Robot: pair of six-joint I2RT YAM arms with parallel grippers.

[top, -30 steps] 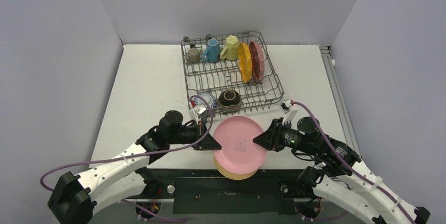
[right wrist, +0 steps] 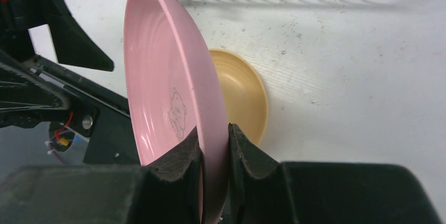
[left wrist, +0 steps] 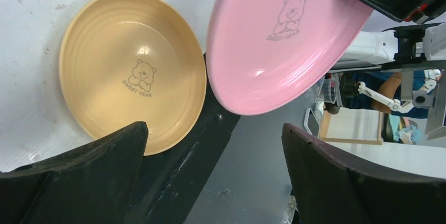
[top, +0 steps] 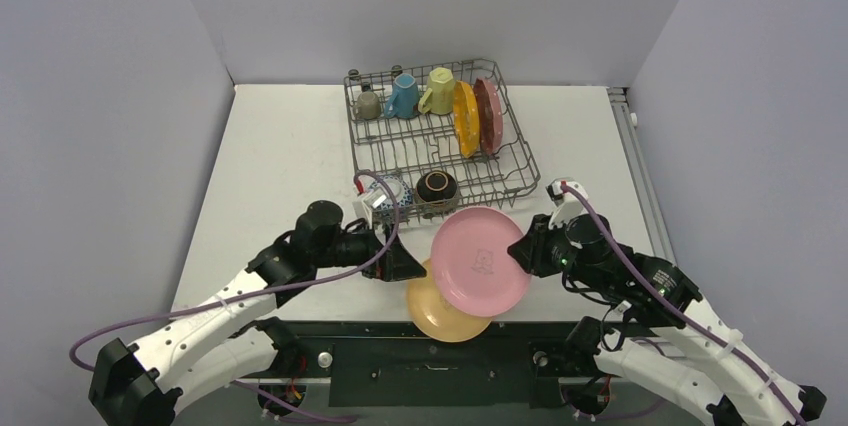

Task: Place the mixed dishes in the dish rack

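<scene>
A pink plate [top: 482, 251] with a bear print is held up over the table, its right rim between the fingers of my right gripper [top: 522, 254]. In the right wrist view the plate [right wrist: 181, 77] stands nearly edge-on, pinched at its rim. Partly beneath it, a yellow-orange plate [top: 443, 321] lies on the table's front edge, overhanging it. My left gripper is open and empty, close to the left of both plates. The wire dish rack [top: 490, 188] stands at the back of the table.
The rack holds a grey cup [top: 367, 106], a blue mug [top: 402, 96], a green mug [top: 438, 92], upright yellow [top: 466, 118] and pink [top: 493, 116] plates, a black bowl [top: 437, 187] and a patterned bowl [top: 396, 192]. Bare table [top: 285, 156] lies left of the rack.
My right gripper has carried the pink plate rightward and slightly back, away from the left gripper. More of the yellow-orange plate shows now. The left arm has shifted only slightly.
</scene>
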